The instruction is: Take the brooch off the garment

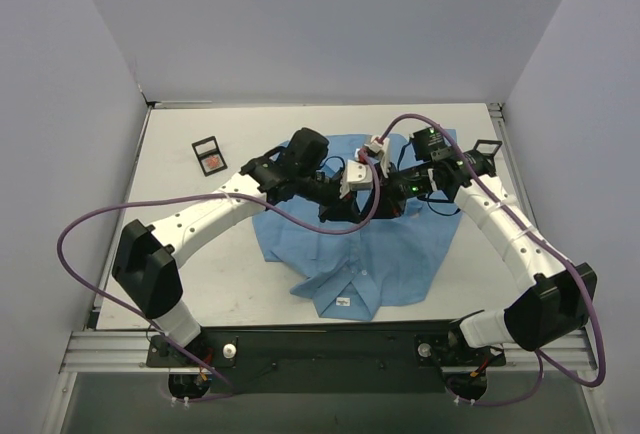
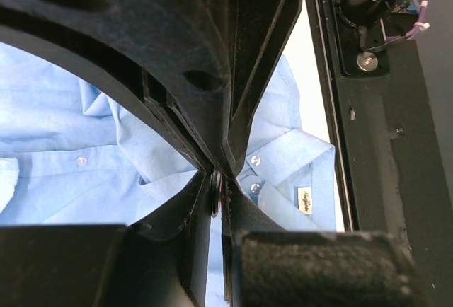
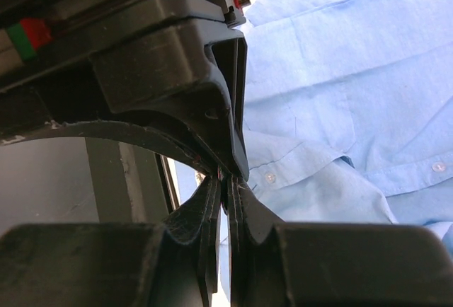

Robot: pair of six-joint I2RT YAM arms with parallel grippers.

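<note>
The light blue garment (image 1: 400, 264) lies on the white table under both arms. My left gripper (image 1: 350, 209) and right gripper (image 1: 385, 204) meet tip to tip over its middle. In the left wrist view my left gripper is shut on a small metallic piece (image 2: 215, 194), perhaps part of the brooch, with the other gripper's black tips touching just above. In the right wrist view my right gripper is also shut on something thin, mostly hidden by the fingers. The brooch itself cannot be made out clearly.
A small black-framed object (image 1: 210, 156) lies on the left of the white table (image 1: 185, 254), and a black stand (image 1: 487, 146) is at the back right. The table's front edge drops to a dark rail (image 1: 320, 344). The table's left part is clear except for the small black-framed object.
</note>
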